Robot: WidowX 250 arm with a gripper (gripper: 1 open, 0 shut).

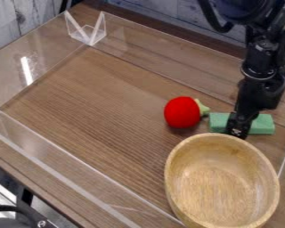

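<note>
The black gripper (238,126) reaches down from the upper right onto a green block (256,125), its fingertips low over or on it, apparently open. A red ball-like object (182,112) with a small pale green piece behind it sits just left of the block. A large tan bowl (223,209) lies in front of both. Whether anything is between the fingers is hard to see.
The wooden table (85,125) is clear across the left and middle. A clear plastic piece (85,28) stands at the back left, near the table's edge.
</note>
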